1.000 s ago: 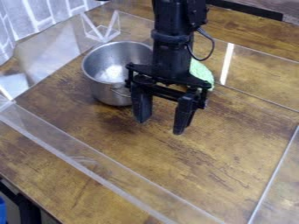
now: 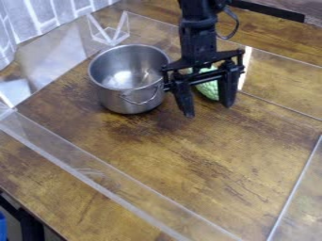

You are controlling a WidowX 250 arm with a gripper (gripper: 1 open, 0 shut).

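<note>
My black gripper point(image 2: 201, 94) hangs over the wooden surface just right of a steel pot point(image 2: 126, 73), its fingers spread apart. Behind and partly under it lies a pale green object point(image 2: 214, 92), largely hidden by the gripper, so I cannot tell whether it is between the fingers.
The wooden floor of the work area point(image 2: 176, 179) is clear in front and to the right. Clear plastic edges point(image 2: 88, 179) border it on the left and right.
The gripper has risen away from the front toward the back, closer to the green object. The pot has not moved.
</note>
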